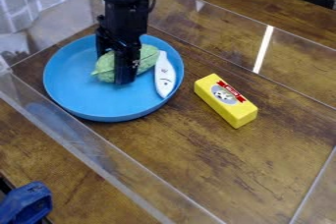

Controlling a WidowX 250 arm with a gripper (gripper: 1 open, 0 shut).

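A blue plate (92, 95) holds a pale green, rounded item (138, 57) and a white, elongated item (165, 77) at its right side. My dark gripper (116, 63) reaches down from the top onto the green item and is shut on it. The fingertips are small and partly blend into the item's shadow.
A yellow box (226, 100) with a red and white label lies right of the plate on the wooden table (250, 169). A blue object (24, 204) sits at the bottom left. The table's right and lower middle are clear.
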